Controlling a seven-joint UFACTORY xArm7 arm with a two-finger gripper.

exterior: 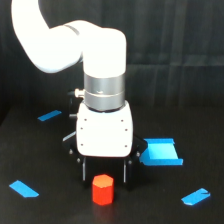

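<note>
A red six-sided block (102,190) stands on the dark table near the front, left of the middle of the view. My gripper (105,178) reaches down from above, its two thin dark fingers (125,171) spread apart. It is open, and the block appears low between or just in front of the fingertips. Whether the fingers touch it cannot be made out against the dark background.
Behind the gripper to the right lies a bright blue square-like shape (162,152), partly hidden by the gripper. Blue tape strips mark the table at front left (23,189), front right (196,197) and back left (49,116). Most of the table is clear.
</note>
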